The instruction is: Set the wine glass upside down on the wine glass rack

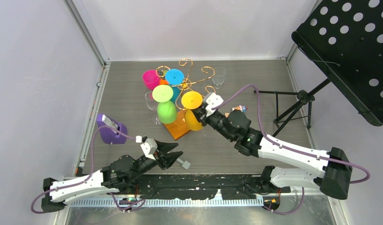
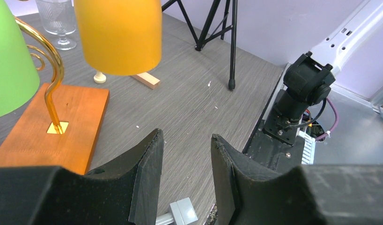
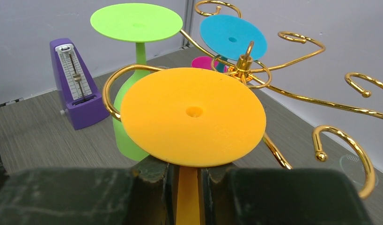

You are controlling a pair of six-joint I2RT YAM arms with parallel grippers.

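Observation:
My right gripper is shut on the stem of a yellow-orange wine glass (image 3: 194,126). The glass is upside down, its foot uppermost; its bowl (image 2: 121,37) shows from below in the left wrist view. Its foot lies close to a curled arm of the gold rack (image 1: 185,84), and hides whether the stem sits inside that hook. A green glass (image 1: 167,111) and a blue glass (image 1: 174,76) hang upside down on other rack arms. Low on the left, my left gripper stands open and empty, fingertips apart.
The rack's wooden base (image 1: 178,126) is partly covered by the glasses. A purple metronome (image 1: 111,130) stands at left, a pink cup (image 1: 150,79) and clear glasses (image 1: 218,76) toward the back. A black tripod stand (image 1: 304,97) occupies the right. A grey block (image 1: 186,165) lies near the left gripper.

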